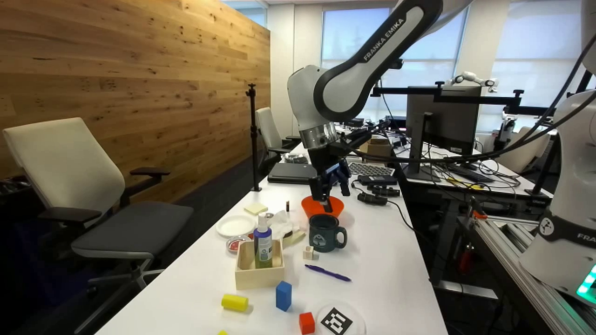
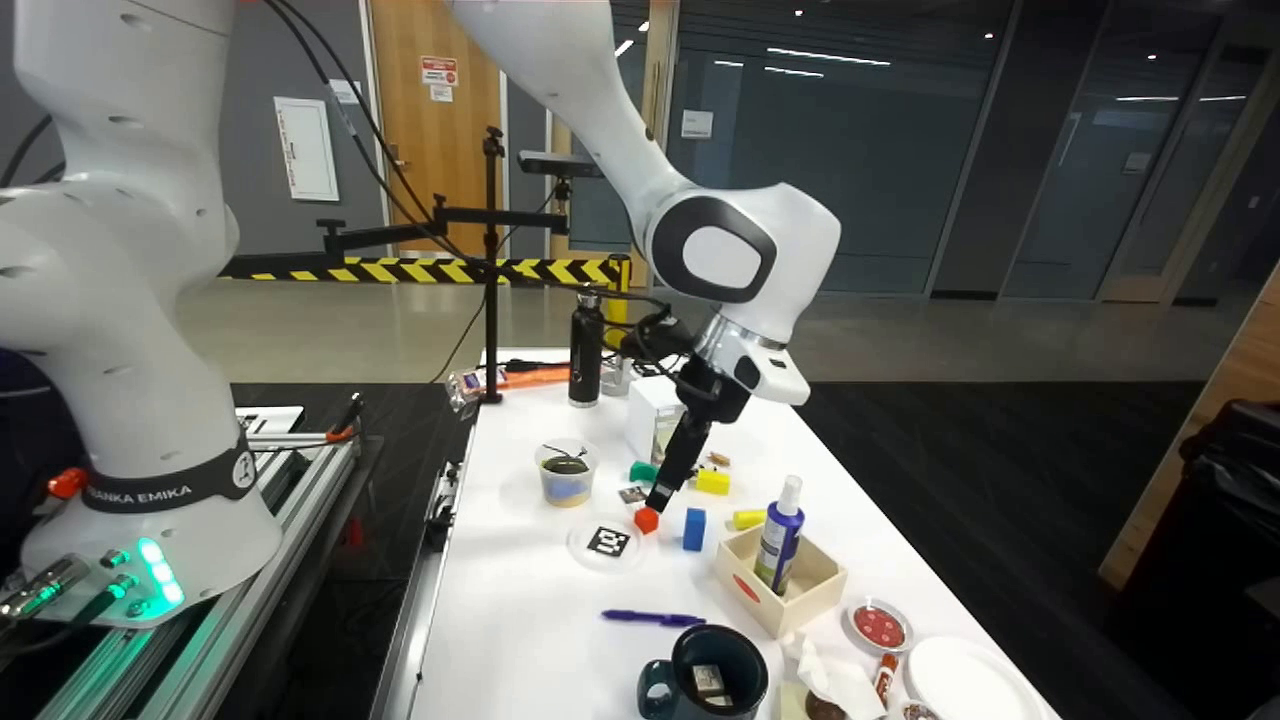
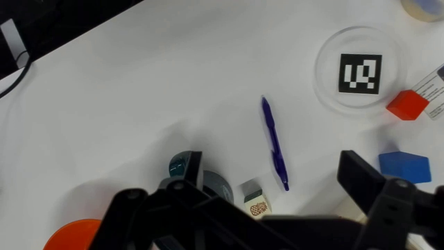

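Observation:
My gripper (image 1: 334, 197) hangs above the table with its fingers open and nothing between its fingers. In exterior view 1 it overlaps the orange bowl (image 1: 308, 207), behind the dark green mug (image 1: 319, 239). From the wrist, one finger (image 3: 193, 168) covers part of the mug (image 3: 218, 185), and the other finger (image 3: 358, 177) appears left of the blue block (image 3: 404, 166). A purple pen (image 3: 272, 135) lies between them in that view, well below on the table. A small block with a pineapple picture (image 3: 258, 207) rests beside the mug. Exterior view 2 shows pale pieces inside the mug (image 2: 720, 642).
A wooden box (image 1: 260, 279) holds a purple spray bottle (image 1: 263, 245). Around it lie a yellow cylinder (image 1: 234, 302), a red cube (image 1: 307, 323), a white plate (image 1: 235, 225) and a clear lid with a marker (image 3: 360, 74). The tabletop right of the pen is bare in exterior view 1.

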